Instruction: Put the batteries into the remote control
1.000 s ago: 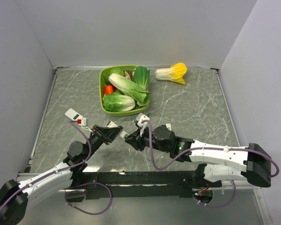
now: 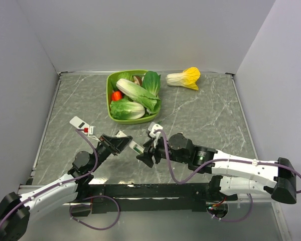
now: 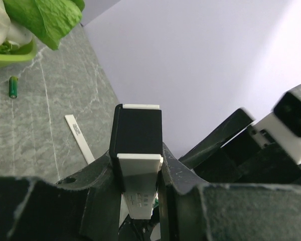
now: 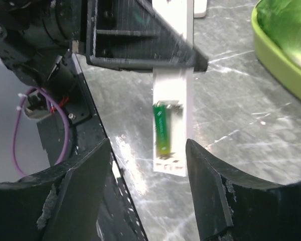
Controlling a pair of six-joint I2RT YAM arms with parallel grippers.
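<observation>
My left gripper is shut on the white remote control (image 2: 136, 147), around its middle, holding it above the table. In the right wrist view the remote's open battery compartment (image 4: 177, 135) faces me. A green battery (image 4: 161, 129) lies in its left slot, slightly slanted; whether it is fully seated I cannot tell. The right slot is bare. My right gripper stands open near the remote's end, its fingers apart from the battery. A second green battery (image 3: 13, 87) lies on the table beside the vegetable basket.
The green basket (image 2: 110, 108) of vegetables stands behind the arms. A white strip (image 3: 79, 138), perhaps the battery cover, lies on the table. Another white device (image 2: 79, 123) rests at the left, and a yellow-wrapped cabbage (image 2: 184, 79) at the back. The right side of the table is clear.
My right gripper has drawn back slightly to the right and towards the front edge and has opened, baring more of the remote and its green battery. The left arm has stayed still.
</observation>
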